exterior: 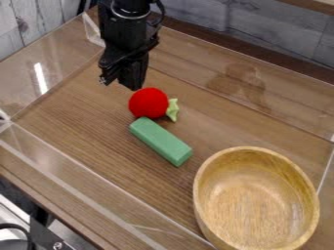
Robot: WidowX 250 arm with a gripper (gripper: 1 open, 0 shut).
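Observation:
My dark gripper (128, 68) hangs in the upper middle of the view, above and left of a red round object with a green top (147, 102), like a strawberry or tomato. Its fingers are small in view; nothing shows held in it. A green block (160, 141) lies on the wooden table just below the red object.
A large tan bowl (255, 200) sits at the lower right. The wooden table (78, 146) is clear on the left and at the upper right. Dark cables lie at the lower left edge.

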